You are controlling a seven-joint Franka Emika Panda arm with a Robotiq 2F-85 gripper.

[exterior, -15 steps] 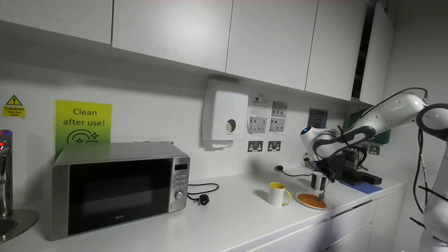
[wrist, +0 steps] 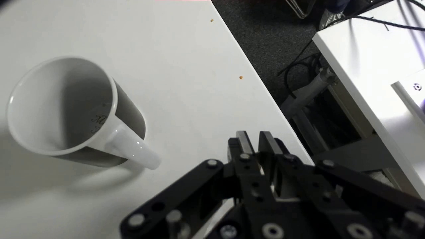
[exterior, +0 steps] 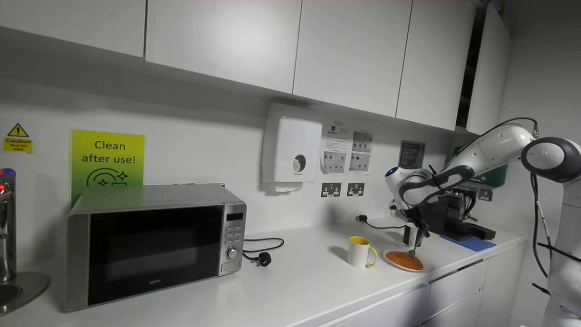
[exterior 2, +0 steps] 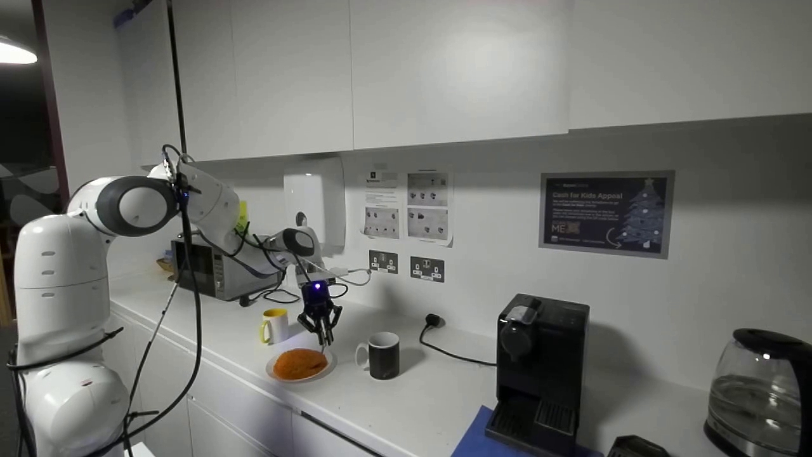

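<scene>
A white plate point(exterior 2: 332, 370) bears a mound of orange food point(exterior 2: 299, 364). Over the plate's edge, my gripper point(exterior 2: 325, 339) points down, shut on a thin spoon-like utensil. In exterior view 1 the utensil's rounded grey head point(exterior: 412, 253) touches or hovers just over the food; I cannot tell which. From the wrist, the gripper shows its two fingertips close together, a narrow gap between them. A pale strip point(wrist: 218, 218) shows among the finger linkages, perhaps the handle. Plate and food are out of the wrist view.
A black-and-white mug point(exterior 2: 384, 357) stands near the plate, its handle facing my gripper in the wrist view. On the other side is a white mug with yellow inside point(exterior: 358, 252). Beyond are a coffee machine point(exterior 2: 542, 365) and a microwave point(exterior: 155, 245). Counter before the microwave is clear.
In exterior view 1, the arm and gripper have shifted slightly left. The utensil's head has moved a little left over the food. Plate and mugs have stayed put.
</scene>
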